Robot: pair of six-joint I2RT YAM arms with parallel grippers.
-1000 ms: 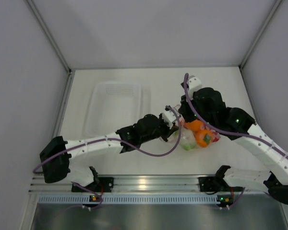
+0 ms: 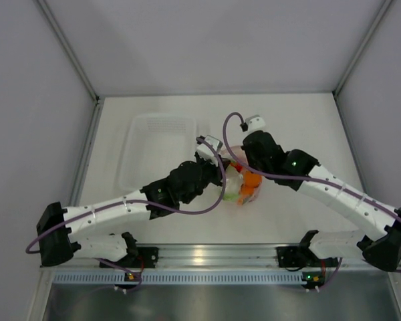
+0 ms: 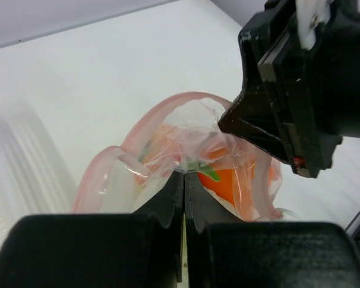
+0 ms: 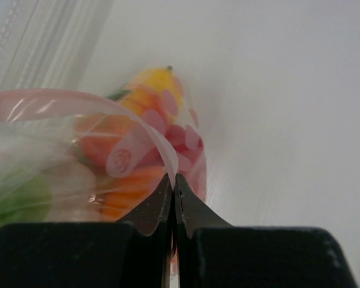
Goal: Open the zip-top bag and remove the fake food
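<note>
The clear zip top bag (image 2: 244, 194), with pink edges, holds orange, yellow, red and green fake food (image 4: 141, 102) and lies at the table's centre. My left gripper is shut inside the bag's open mouth. My right gripper is shut on the pink rim as well, opposite the left one; in the left wrist view its black body rises above the bag at the upper right.
An empty white basket (image 2: 157, 147) sits left of the bag. The table (image 2: 307, 120) is clear behind and to the right. Metal rails and walls border the work area.
Both arms have shifted left across the table, and the bag with its contents has moved left with them, toward the basket. Both grippers stay close together at the bag.
</note>
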